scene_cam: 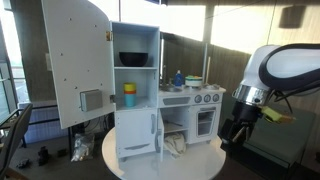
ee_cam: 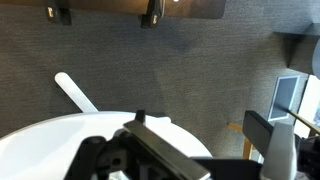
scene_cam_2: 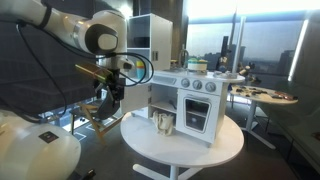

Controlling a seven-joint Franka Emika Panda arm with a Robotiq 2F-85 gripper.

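Observation:
My gripper [scene_cam: 236, 132] hangs in the air to the right of a white toy kitchen [scene_cam: 138, 133], apart from it. In the wrist view the fingers of the gripper stand open, with the white table's edge and dark floor between them. The kitchen's tall door [scene_cam: 78, 60] is swung open. A black bowl [scene_cam: 133, 59] sits on the upper shelf, and stacked coloured cups [scene_cam: 130, 94] stand on the one below. A pale cloth [scene_cam_2: 163, 122] hangs from the low opening beside the oven [scene_cam_2: 197, 112]. On the counter are a blue bottle [scene_cam: 179, 79] and a green-and-white item [scene_cam: 193, 81].
The kitchen stands on a round white table [scene_cam_2: 215, 150], with some bare surface along its front edge. A second table [scene_cam_2: 262, 96] with small items is behind. A chair [scene_cam: 14, 138] stands at the left, and a bench [scene_cam: 275, 140] lies behind the arm.

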